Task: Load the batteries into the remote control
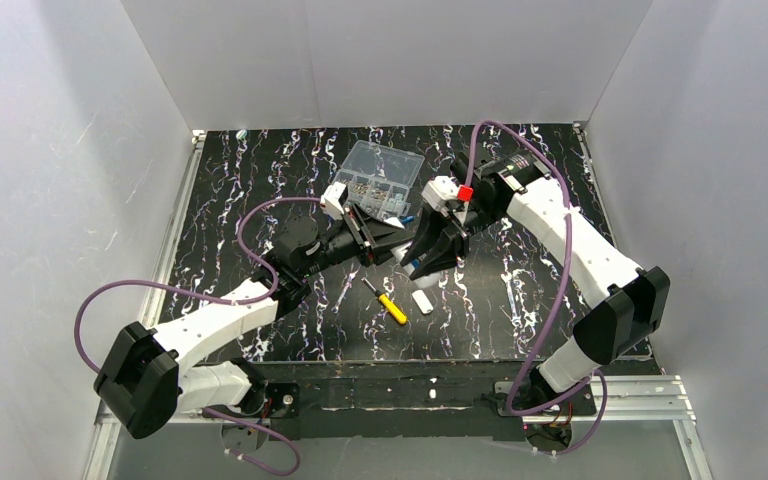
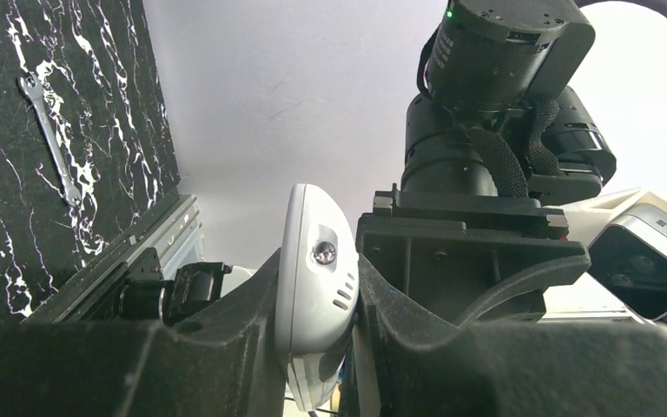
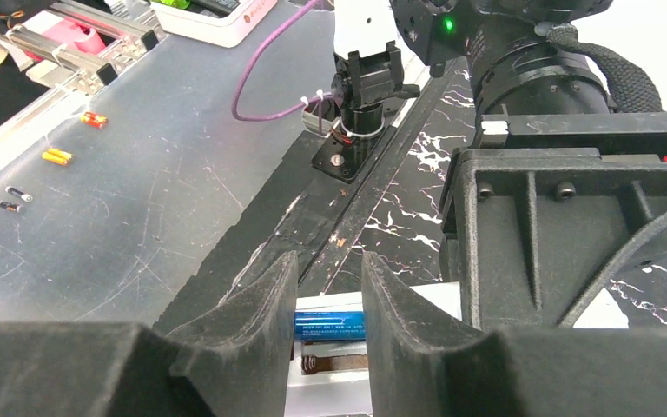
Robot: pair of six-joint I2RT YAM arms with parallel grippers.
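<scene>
The white remote control [image 2: 320, 278] is clasped in my left gripper, which is shut on its body and holds it above the table. In the right wrist view, a blue battery [image 3: 330, 326] lies across the remote's open compartment, beside a bare slot with a spring [image 3: 334, 364]. My right gripper has its fingers at either end of that battery; whether they press on it cannot be told. Another blue battery [image 1: 406, 219] rests by the parts box. The small white cover [image 1: 422, 301] lies on the table.
A clear parts box [image 1: 382, 172] stands at the back centre. A yellow screwdriver [image 1: 392, 308] lies in front of the grippers, and a wrench [image 1: 512, 298] to the right. Several loose batteries [image 3: 56, 156] are on the grey surface away from the table. Both arms stand close together.
</scene>
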